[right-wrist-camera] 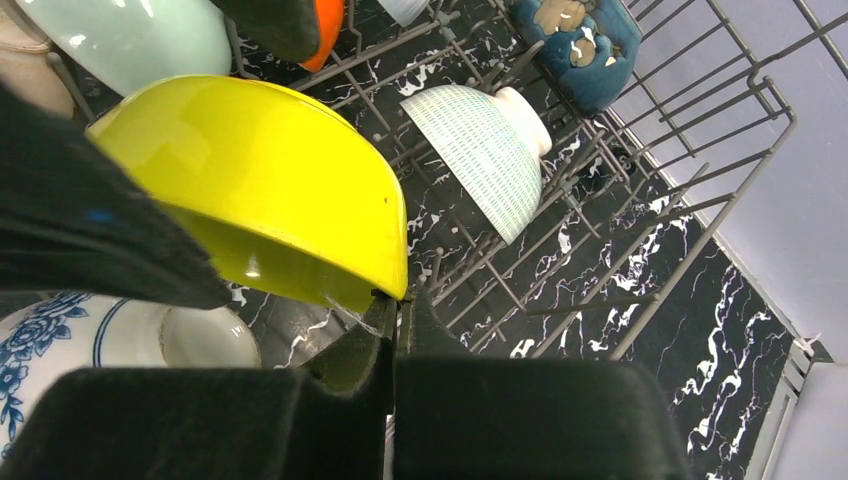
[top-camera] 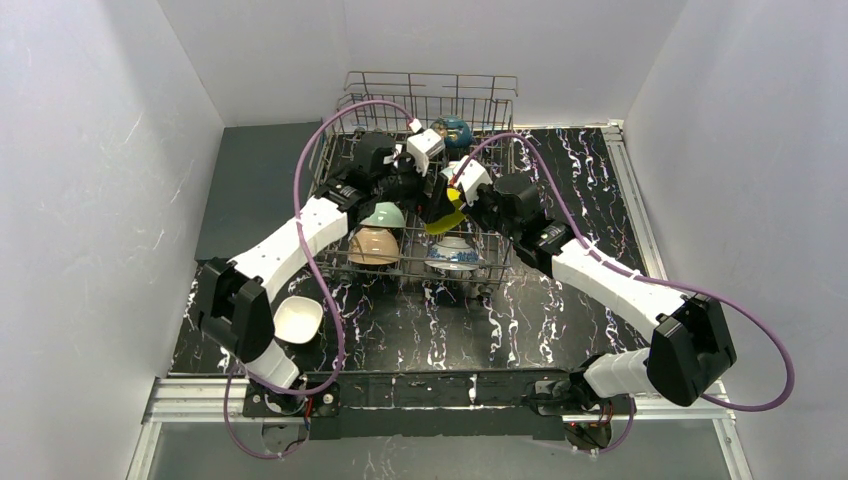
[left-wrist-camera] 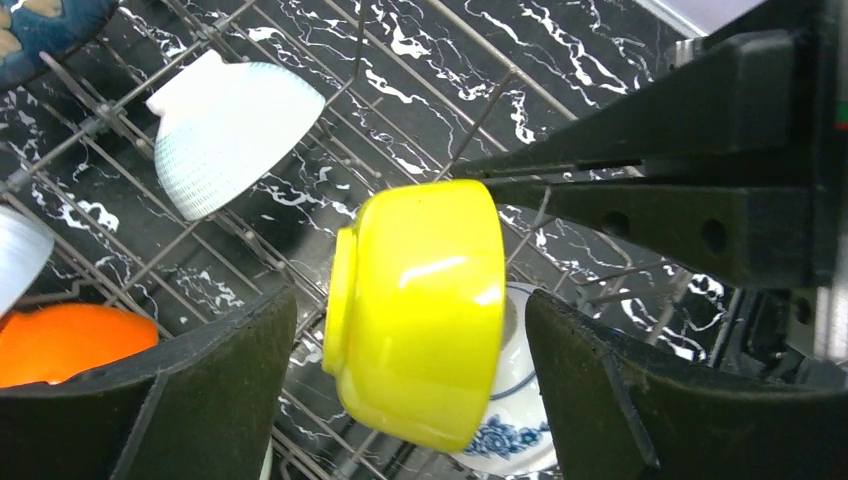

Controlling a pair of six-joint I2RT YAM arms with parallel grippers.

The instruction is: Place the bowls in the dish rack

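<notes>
The yellow bowl (left-wrist-camera: 418, 310) hangs tilted over the wire dish rack (top-camera: 430, 84), with my right gripper shut on its rim. My left gripper is open, its fingers either side of that bowl in the left wrist view. In the rack are a pale ribbed bowl (right-wrist-camera: 478, 160), a blue patterned bowl (top-camera: 450, 256), a tan bowl (top-camera: 373, 246), a mint bowl (right-wrist-camera: 140, 40), an orange piece (left-wrist-camera: 75, 345) and a dark teal piece (right-wrist-camera: 585, 50).
A small white square bowl (top-camera: 297, 320) sits on the marble counter at the front left. A dark board (top-camera: 250, 190) lies left of the rack. The counter right of the rack and in front is clear.
</notes>
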